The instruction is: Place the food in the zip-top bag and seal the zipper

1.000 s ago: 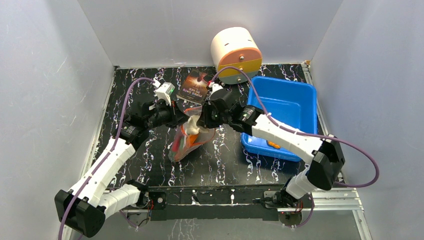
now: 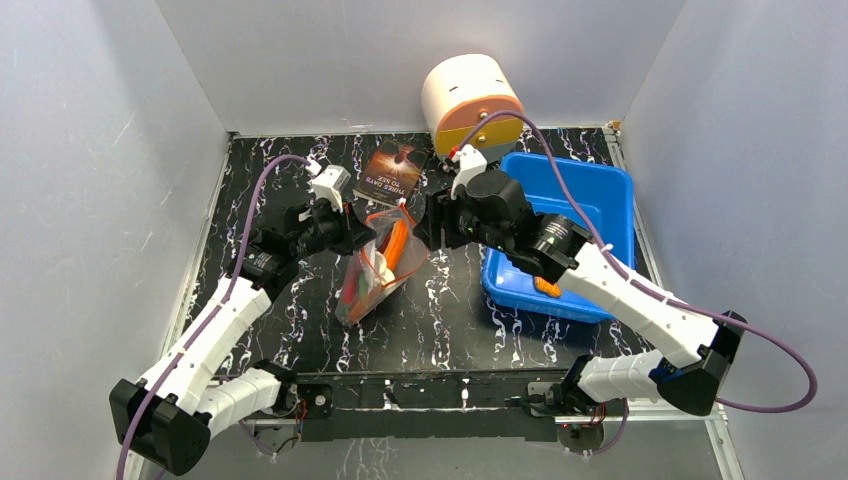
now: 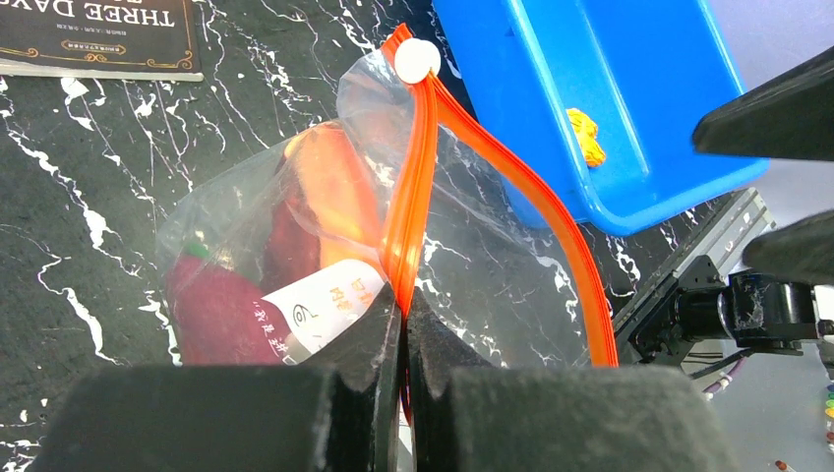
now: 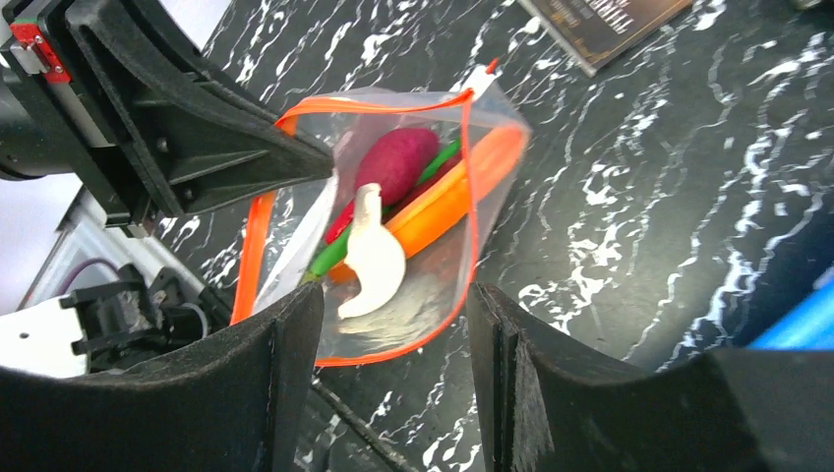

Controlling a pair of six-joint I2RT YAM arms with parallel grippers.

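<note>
The clear zip bag [image 2: 380,280] with orange edges stands open below my grippers, holding a carrot [image 4: 443,211], a purple vegetable [image 4: 398,162], a green item and a cream piece [image 4: 374,261]. My left gripper is shut on the bag's orange zipper edge at the bag's mouth. My right gripper stands part open at the mouth's right side, with no food between its fingers.
A blue bin [image 2: 605,200] at the right holds a small orange item [image 2: 547,286]. A book [image 2: 390,175] lies behind the bag, and a rounded drawer box [image 2: 470,95] stands at the back.
My right gripper has moved right, away from the bag's middle. The cream piece that was at that gripper now lies lower inside the bag. My left arm has not moved.
</note>
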